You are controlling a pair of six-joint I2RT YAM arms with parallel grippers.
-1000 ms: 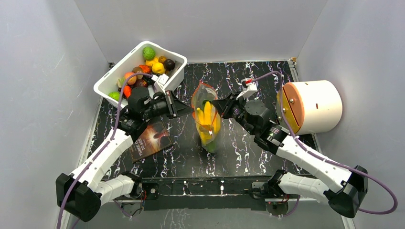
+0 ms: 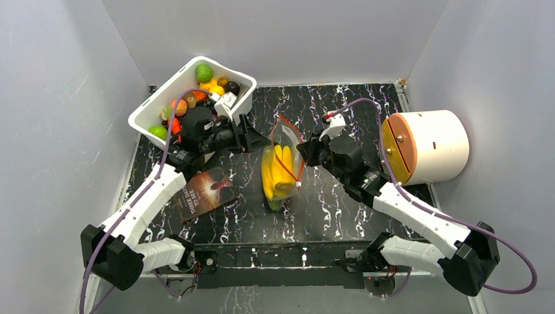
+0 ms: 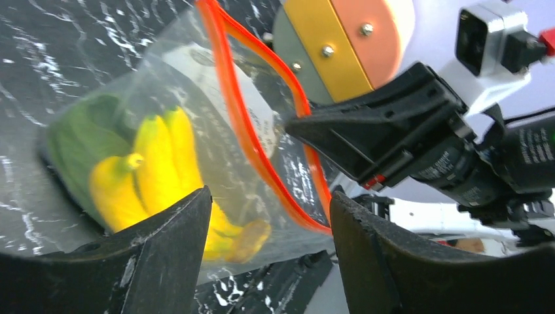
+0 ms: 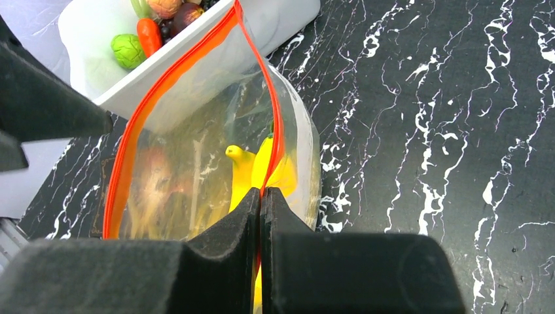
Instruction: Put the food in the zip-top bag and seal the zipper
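A clear zip top bag [image 2: 286, 135] with an orange-red zipper rim hangs mouth-up at mid-table, its mouth spread apart. Yellow bananas [image 2: 277, 169] lie inside it, with something green near the bottom, seen through the plastic in the left wrist view. My right gripper is shut on the orange zipper edge at the bag's right side; the rim runs between its fingertips. On the other side, my left gripper stands open, its fingers near the opposite rim. In the left wrist view the orange zipper strip [image 3: 252, 140] passes beyond the gap between those fingers.
A white bin [image 2: 145, 122] of mixed toy produce stands at the back left. Under the left arm lies a dark book [image 2: 205, 193]. A white-and-orange cylinder [image 2: 429, 147] rests at the right. The table's front middle is clear.
The bag's bottom has shifted a little left. My left gripper has opened and come away from the rim slightly. The right wrist moved slightly left.
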